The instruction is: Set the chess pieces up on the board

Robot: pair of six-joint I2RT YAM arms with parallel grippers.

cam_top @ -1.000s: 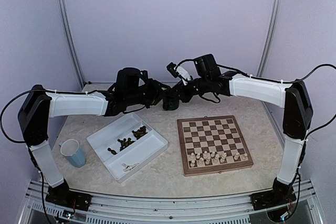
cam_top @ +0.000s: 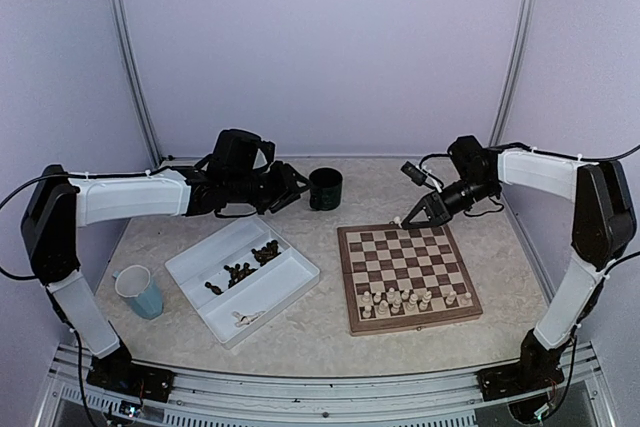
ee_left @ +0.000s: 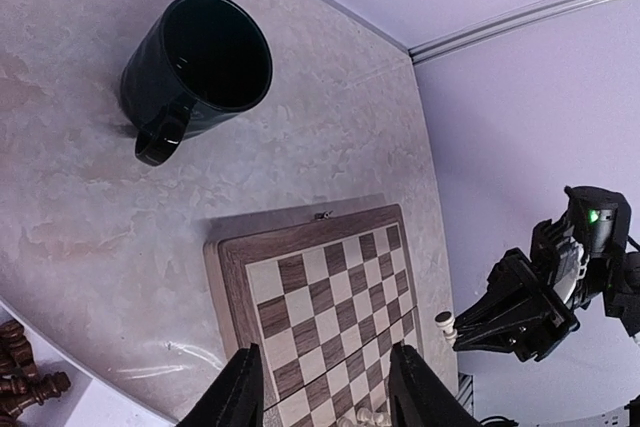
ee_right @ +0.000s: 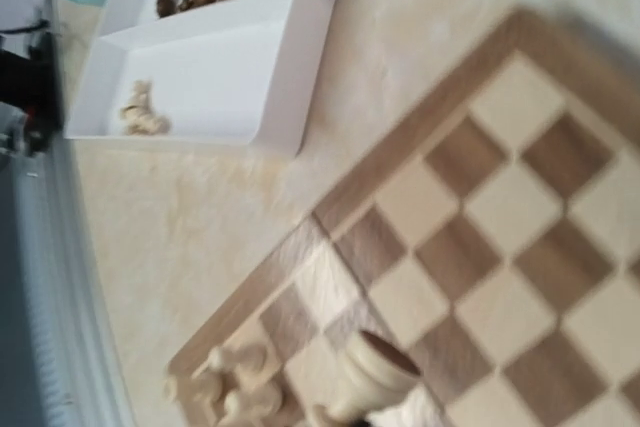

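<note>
The wooden chessboard [cam_top: 405,262] lies right of centre, with several white pieces [cam_top: 395,299] standing along its near edge. Above the board's far edge, my right gripper [cam_top: 404,223] is shut on a white chess piece [ee_left: 446,327]. That piece's round base [ee_right: 388,355] looms close in the right wrist view, where the fingers are hidden. My left gripper has its fingers apart with nothing between them, high near the dark mug. In the tray [cam_top: 290,289], dark pieces [cam_top: 240,274] fill the far compartment and a few white pieces [ee_right: 143,109] lie in the near one.
A dark mug [cam_top: 325,190] stands behind the board, just right of the left gripper. The light blue mug [cam_top: 139,292] is left of the tray. Most of the board's middle and far squares are bare.
A second ago both grippers met near the dark mug. The right one has since swung right and over the board with the white piece; the left has drawn back slightly left.
</note>
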